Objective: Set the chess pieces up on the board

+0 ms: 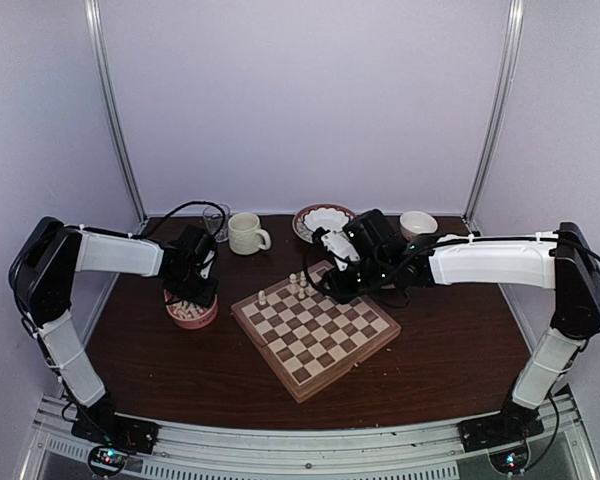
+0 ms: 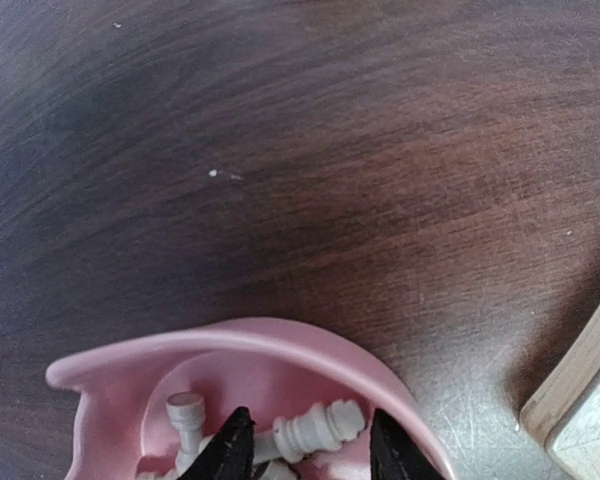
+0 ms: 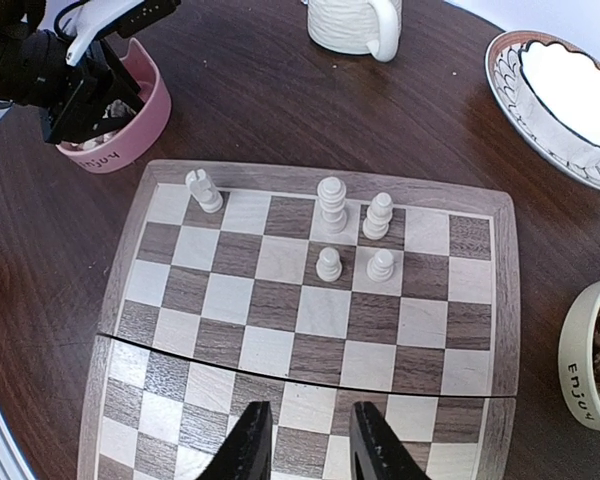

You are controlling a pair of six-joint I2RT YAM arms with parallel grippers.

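White pieces lie jumbled in the pink bowl point(image 1: 192, 318) at the board's left. Into that bowl reaches my left gripper, open, its fingertips on either side of a lying white piece point(image 2: 322, 428) without visibly closing on it. Several white pieces stand on the chessboard point(image 1: 315, 335): one by the edge, a square in from the corner, a tall one point(image 3: 332, 205) by the same edge, a shorter one point(image 3: 378, 216) beside it, and two small ones point(image 3: 329, 264) in the row in front. Above the board hangs my right gripper, open and empty.
A cream bowl of dark pieces point(image 3: 598, 350) stands right of the board. Behind are a mug point(image 1: 246, 234), a glass point(image 1: 216, 222), a rimmed plate point(image 3: 550, 105) and a white bowl point(image 1: 417, 224). The table's front is clear.
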